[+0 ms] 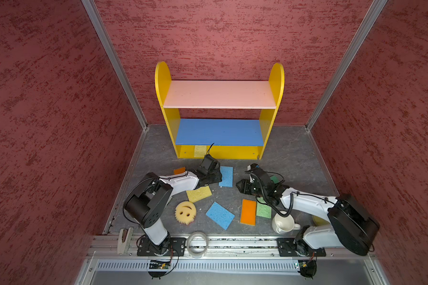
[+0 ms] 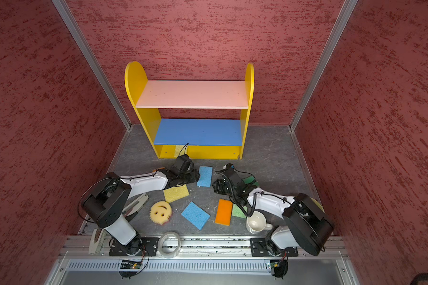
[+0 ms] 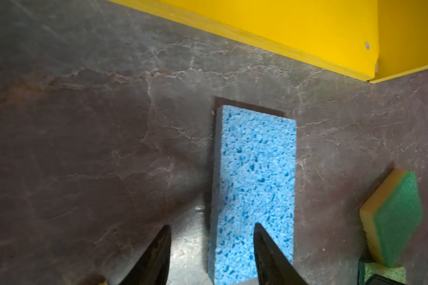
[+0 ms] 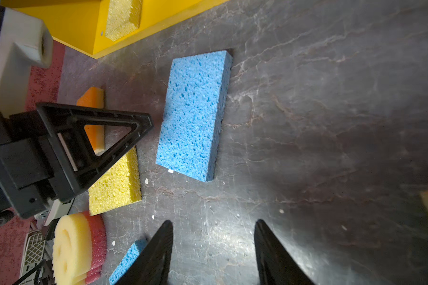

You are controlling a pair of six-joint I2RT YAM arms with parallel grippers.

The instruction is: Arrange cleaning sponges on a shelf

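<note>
A blue sponge lies flat just in front of the shelf. My open left gripper hangs over its left edge, nothing held. My right gripper stands open to the right of it, over bare floor. A yellow sponge sits on the shelf's yellow bottom board. Loose on the floor are another yellow sponge, a second blue one, an orange one, a light green one, a round face sponge and a partly hidden green one.
The blue middle board and pink top board are bare. A white cup stands at front right, a tape roll on the front rail. Floor right of the shelf is clear.
</note>
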